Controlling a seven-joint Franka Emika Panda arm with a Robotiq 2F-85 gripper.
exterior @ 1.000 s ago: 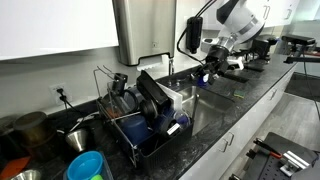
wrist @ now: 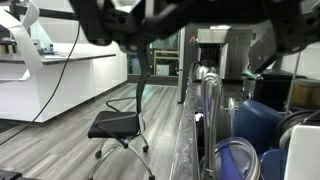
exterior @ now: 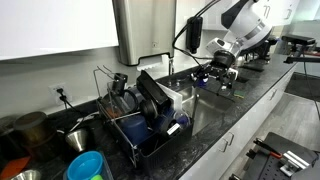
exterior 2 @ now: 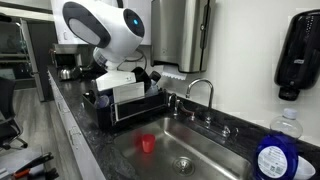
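Note:
In exterior view 1 my gripper (exterior: 204, 76) hangs in the air over the sink side of the counter, beyond the dish rack (exterior: 155, 140). Its dark fingers stand open, and I see nothing held between them. Blurred dark gripper parts fill the top of the wrist view. From exterior view 2, the white arm (exterior 2: 108, 35) hides most of the gripper. A red cup (exterior 2: 148, 143) stands in the sink (exterior 2: 185, 150). Dark pans and a white cutting board (exterior 2: 128, 92) stand upright in the rack.
A clear bottle with a blue label (exterior 2: 277, 158) is beside the sink, near the faucet (exterior 2: 208, 95). Metal pots (exterior: 35, 130) and a blue container (exterior: 88, 165) line the counter at left. An office chair (wrist: 122, 122) stands on the open floor.
The arm has shifted a little toward the exterior view 1 camera and its wrist has turned. The dishes have not moved.

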